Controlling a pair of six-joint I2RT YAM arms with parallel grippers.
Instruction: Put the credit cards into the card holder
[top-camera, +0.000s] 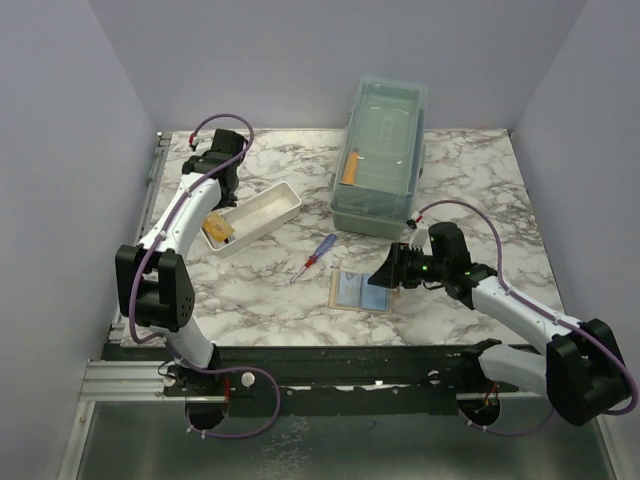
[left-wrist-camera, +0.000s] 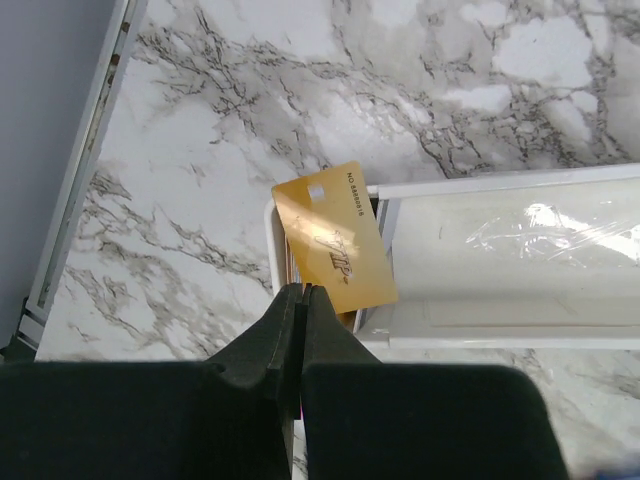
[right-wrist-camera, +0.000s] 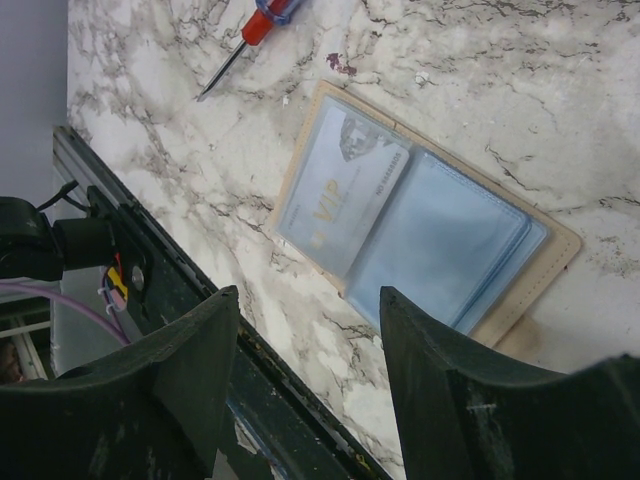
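My left gripper is shut, hanging over the left end of a white tray (top-camera: 270, 210), where a gold VIP card (left-wrist-camera: 335, 235) lies atop other items; nothing shows between its fingers. My right gripper is open above the card holder (right-wrist-camera: 550, 255), a beige holder with blue pockets (right-wrist-camera: 435, 240); a clear-looking sleeve with a VIP card (right-wrist-camera: 335, 180) fills its left half.
A screwdriver (top-camera: 318, 250) lies between tray and holder. A large lidded plastic box (top-camera: 385, 140) stands at the back centre. Bare marble surrounds the holder and the table's right side.
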